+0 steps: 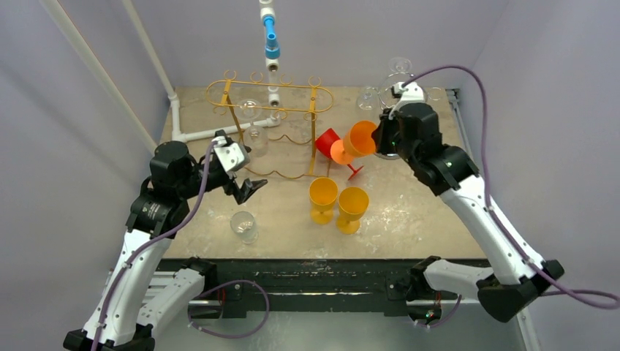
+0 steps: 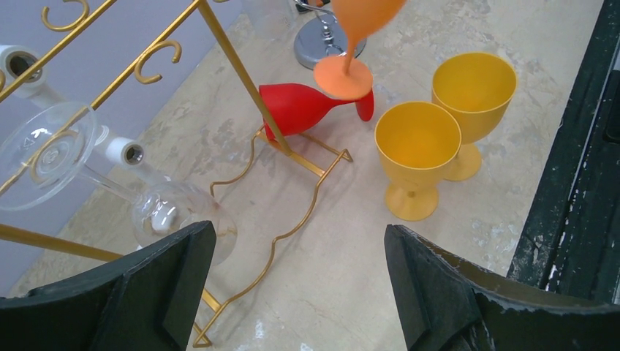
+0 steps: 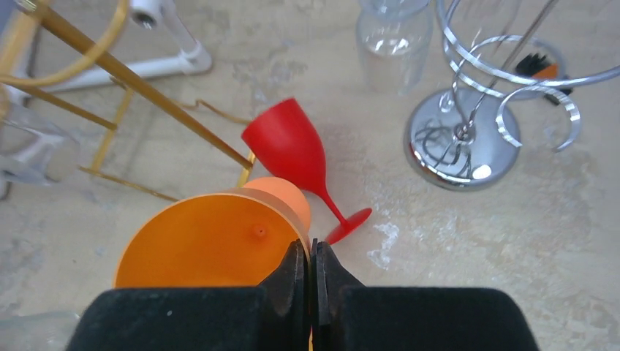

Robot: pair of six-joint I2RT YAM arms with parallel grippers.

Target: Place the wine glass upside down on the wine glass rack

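Note:
An orange wine glass (image 1: pixel 360 138) hangs off the table, its rim pinched by my right gripper, which is shut on it. In the right wrist view the bowl (image 3: pixel 212 241) opens toward the camera, with the foot beyond. From the left wrist view its foot (image 2: pixel 343 77) points down. The gold wire rack (image 1: pixel 313 110) stands at the back left of the glass, with curled hooks along its top; a clear glass (image 2: pixel 47 155) hangs upside down in it. My left gripper is open and empty, left of the rack's front.
A red glass (image 3: pixel 289 142) lies on its side by the rack's right leg. Two yellow glasses (image 1: pixel 323 193) stand upright near the middle front. A clear glass (image 1: pixel 244 227) is at front left, a chrome stand (image 3: pixel 464 139) at back right.

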